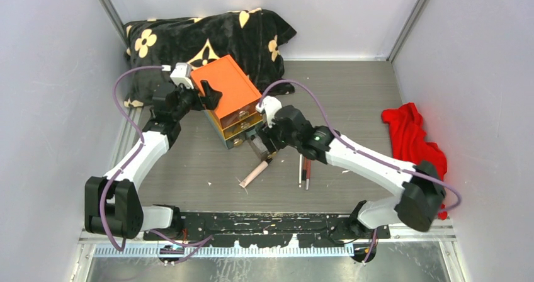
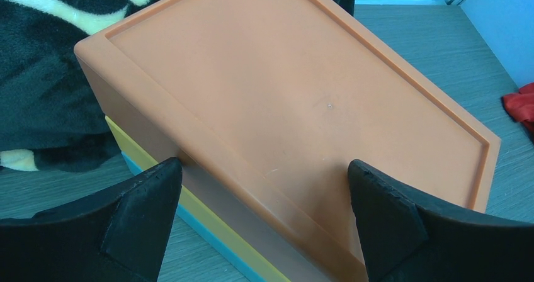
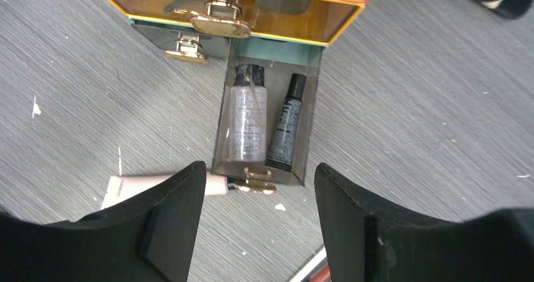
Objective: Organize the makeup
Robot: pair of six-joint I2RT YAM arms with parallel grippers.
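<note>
My left gripper straddles the top edge of the orange-topped drawer box [image 1: 223,80]; whether it grips is unclear. My right gripper is open over the bottom drawer, pulled out [image 3: 223,124], which holds a clear bottle [image 3: 247,121] and a black tube [image 3: 286,128]. A pink tube [image 1: 255,172] lies in front of that drawer, and several pencil-like sticks [image 1: 307,172] lie to its right.
A dark patterned blanket [image 1: 164,43] lies behind the box. A red cloth [image 1: 412,137] is at the right wall. The floor at back right is clear.
</note>
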